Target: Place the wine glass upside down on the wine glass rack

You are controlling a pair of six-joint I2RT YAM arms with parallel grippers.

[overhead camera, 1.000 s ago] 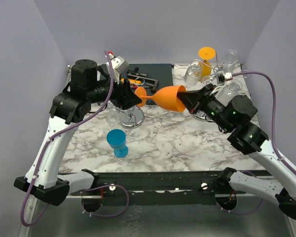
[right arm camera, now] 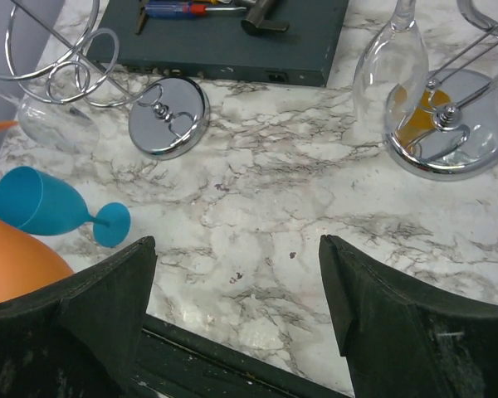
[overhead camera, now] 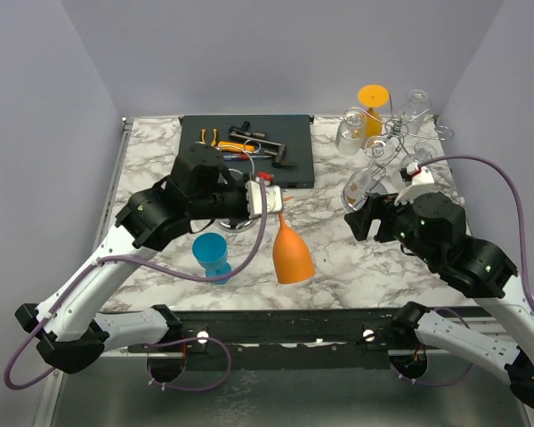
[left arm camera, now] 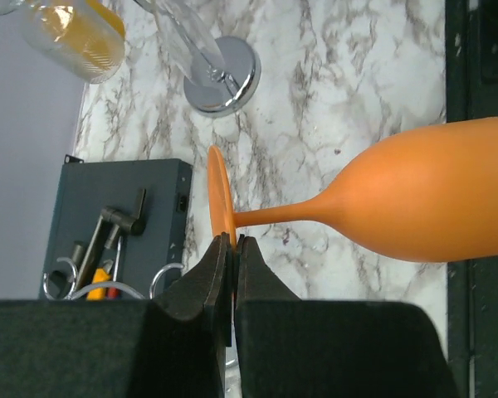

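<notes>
My left gripper (overhead camera: 271,199) is shut on the foot of the orange wine glass (overhead camera: 292,256); in the left wrist view the thin foot disc (left arm camera: 219,189) is pinched at the fingertips, stem and bowl reaching right. From above, the glass hangs over the marble with its stem up and its wide mouth toward the front. My right gripper stands open and empty, right of the glass. One wire rack, its chrome base (right arm camera: 170,116) showing in the right wrist view, is partly hidden by the left arm from above; another rack (overhead camera: 397,124) is at back right.
Several clear glasses and an orange one (overhead camera: 374,96) hang on the right rack. A blue goblet (overhead camera: 212,253) is on the marble at front left. Behind lies a dark tool board (overhead camera: 289,129). The front middle marble is bare.
The right gripper has come off the orange bowl and moved right, opening. Still holding the foot, the left gripper has moved right and forward, and the glass has swung from sideways to mouth-down.
</notes>
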